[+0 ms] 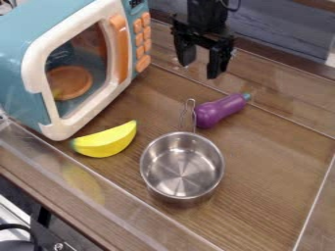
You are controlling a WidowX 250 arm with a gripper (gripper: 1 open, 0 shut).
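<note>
My black gripper [203,55] is at the top centre, raised at the back of the table, open, with nothing seen between its fingers. A purple eggplant [220,111] lies below it on the wooden table, apart from it. A steel pot [182,173] sits in front, its handle pointing back beside the eggplant. A yellow banana-like wedge [105,142] lies at the left, in front of the toy microwave.
The blue-and-white toy microwave [128,29] fills the back left, its opening showing an orange plate inside. The right side of the table [281,167] is clear. A blue-grey wall stands behind.
</note>
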